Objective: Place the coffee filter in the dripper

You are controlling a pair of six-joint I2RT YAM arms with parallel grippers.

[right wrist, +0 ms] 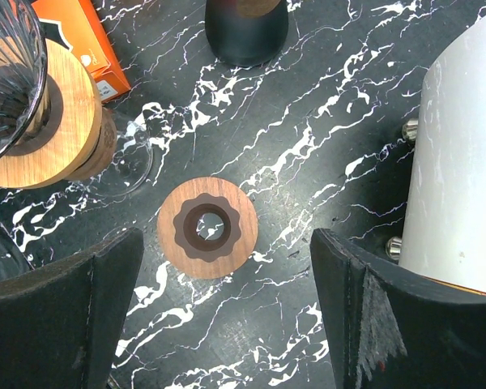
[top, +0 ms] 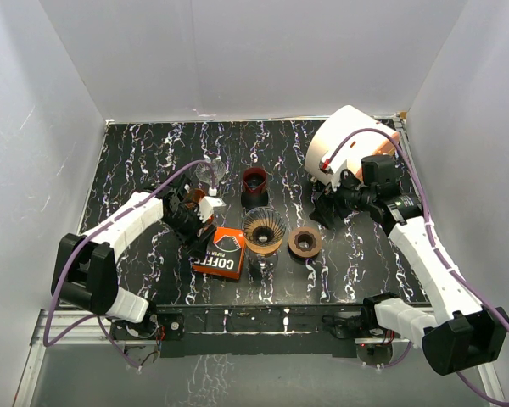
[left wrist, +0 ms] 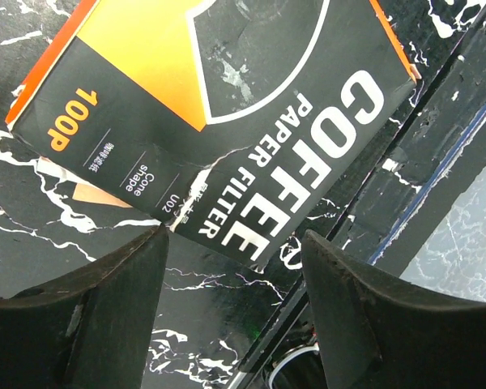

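An orange and black box of coffee filters [top: 222,253] lies at the table's front, left of the dripper. Its printed top fills much of the left wrist view, with a brown sliver of filter paper [left wrist: 95,195] showing at its lower edge. The wire dripper [top: 264,229] rests on a glass server, with a wooden collar around it. My left gripper [top: 201,242] is over the box's left edge, its fingers apart and empty. To the right, my right gripper [top: 325,212] is open above the table, nothing between its fingers.
Right of the dripper sits a round wooden ring [right wrist: 207,228]. Behind it stands a dark red cup-shaped piece [top: 254,181]; a big white cylinder-shaped appliance [top: 349,148] occupies the back right. Bare table lies between the ring and the appliance.
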